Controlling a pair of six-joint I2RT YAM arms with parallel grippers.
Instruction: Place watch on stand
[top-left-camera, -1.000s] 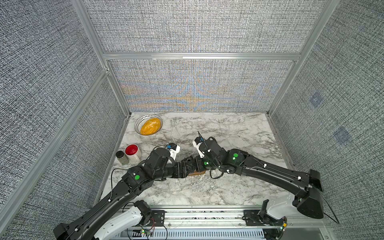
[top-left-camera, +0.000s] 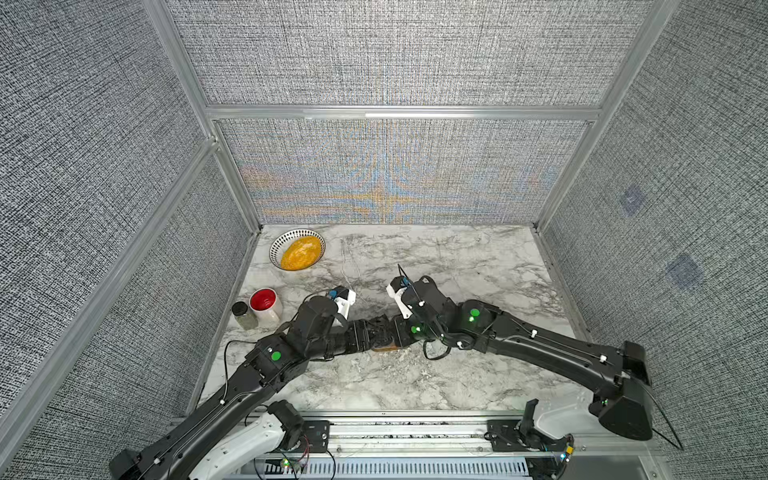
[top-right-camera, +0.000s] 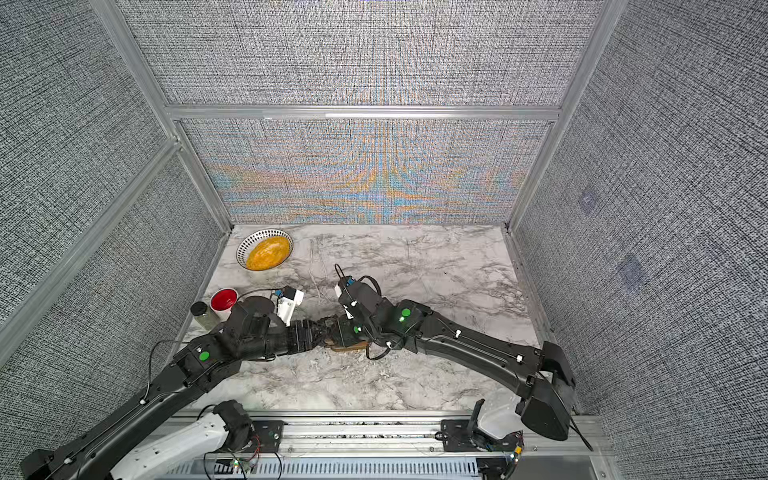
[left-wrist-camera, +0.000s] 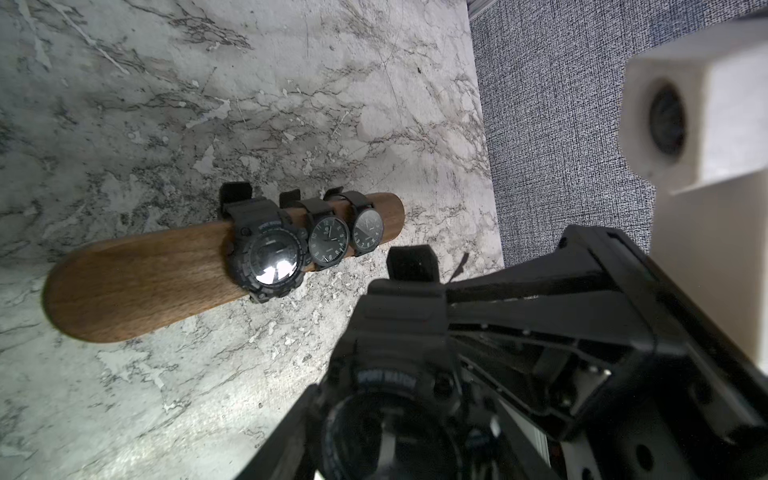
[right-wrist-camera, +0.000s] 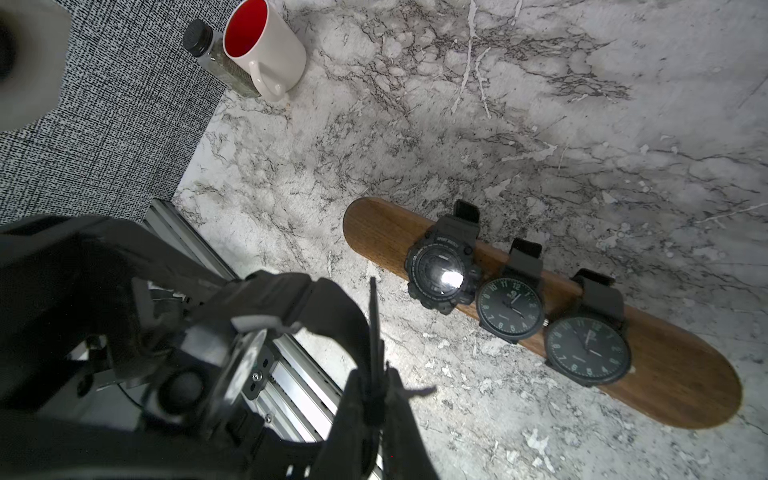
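A black sport watch (left-wrist-camera: 392, 440) hangs face-up between my two grippers, its strap standing upright in the left wrist view. The fingers of my left gripper are blurred on both sides of its case; how firmly they close on it is hidden. From the right reaches my right gripper, shut on the thin black strap (right-wrist-camera: 340, 312), which curves across the right wrist view. Below lies the wooden stand (right-wrist-camera: 688, 372), wearing a sport watch (right-wrist-camera: 441, 272) and two round-dial watches, one of them the larger-looking dial watch (right-wrist-camera: 588, 348). Bare wood shows at both ends.
A white mug with red inside (top-left-camera: 265, 302) and a dark-capped jar (top-left-camera: 244, 315) stand at the left. Behind them is a patterned bowl (top-left-camera: 276, 252) with something orange inside. The marble table's back and right are clear.
Both arms have shifted only slightly over the last second. The right arm has edged a little to the right, and the two grippers remain close together above the stand.
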